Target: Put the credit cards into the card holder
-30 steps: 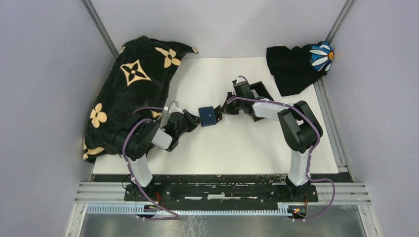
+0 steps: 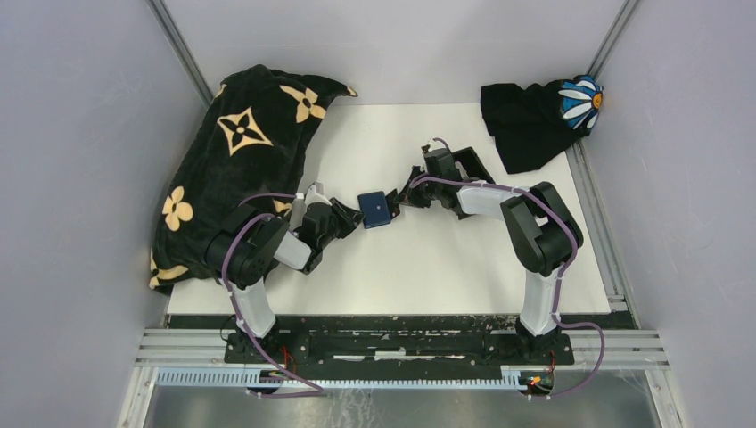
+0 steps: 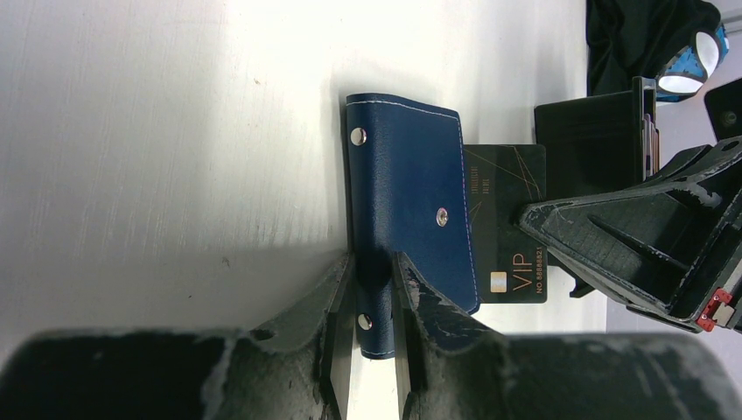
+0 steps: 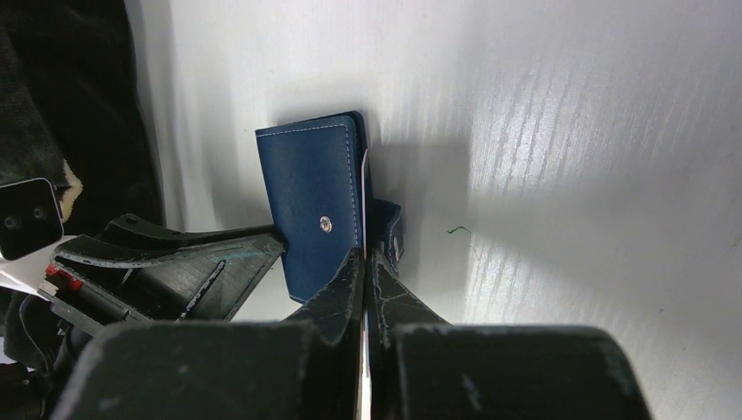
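The navy card holder (image 2: pixel 374 209) lies on the white table between both grippers, its stitched cover and snap showing. A black VIP credit card (image 3: pixel 512 227) meets its open side in the left wrist view; the card's near part is hidden behind the cover. My right gripper is shut on that card, whose thin pale edge runs up between the fingers. At the opposite side, my left gripper has one finger on either side of the holder's rounded spine, its fingers part open. Whether they press on the spine cannot be made out.
Behind the right gripper stands a black box (image 2: pixel 475 165) with cards inside, partly covered by the arm. A dark patterned cushion (image 2: pixel 241 160) fills the left side, and black cloth (image 2: pixel 526 125) lies back right. The front table is clear.
Almost nothing differs. The holder, the card and both arms keep nearly the same places, with only a very slight shift at the right gripper.
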